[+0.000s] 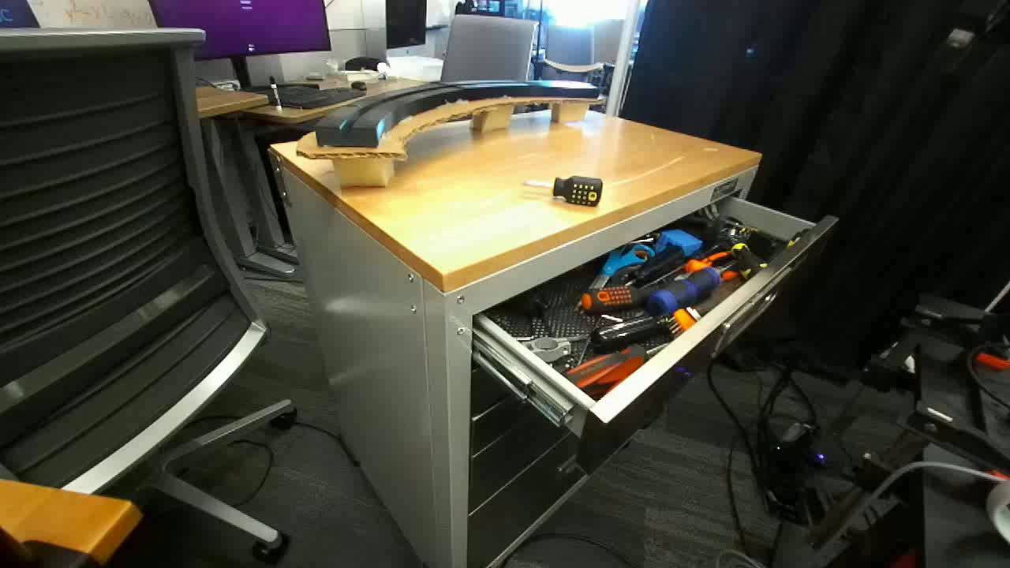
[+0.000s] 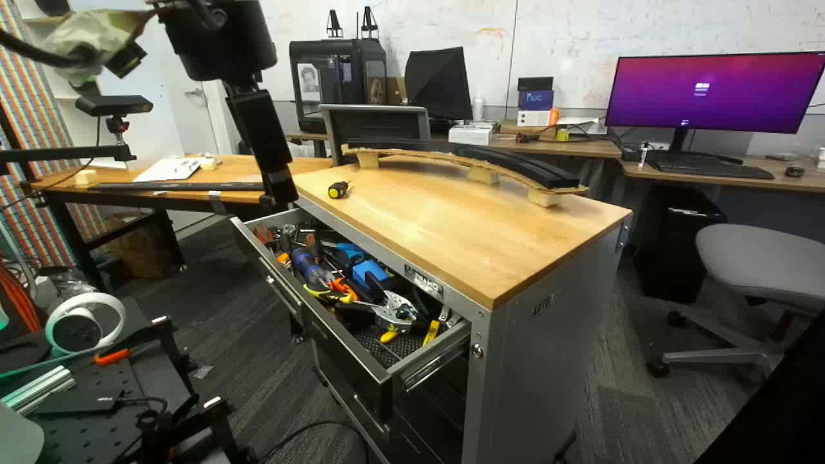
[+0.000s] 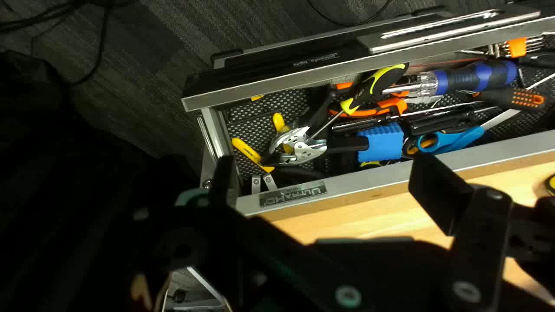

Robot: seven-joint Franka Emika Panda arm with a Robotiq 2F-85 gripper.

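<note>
In the wrist view my gripper stands open, its two dark fingers wide apart, with nothing between them. Beyond the fingertips lies the pulled-out drawer [image 3: 296, 80], packed with hand tools. A silver spring clamp [image 3: 301, 145] with yellow tips, a blue block-like item [image 3: 382, 141], teal-handled scissors [image 3: 450, 139] and a blue screwdriver [image 3: 476, 77] show inside. On the wooden cabinet top [image 1: 454, 227], a stubby black-and-yellow screwdriver [image 1: 577, 190] lies alone near the drawer side. In exterior view 2 that stubby screwdriver [image 2: 338, 189] sits near the far left corner.
A curved black strip on cardboard [image 1: 454, 102] rests on small blocks along the cabinet's back edge. An office chair [image 1: 114, 246] stands beside the cabinet. A dark vertical mechanism [image 2: 259, 127] hangs at upper left in exterior view 2. Much of the wooden top is bare.
</note>
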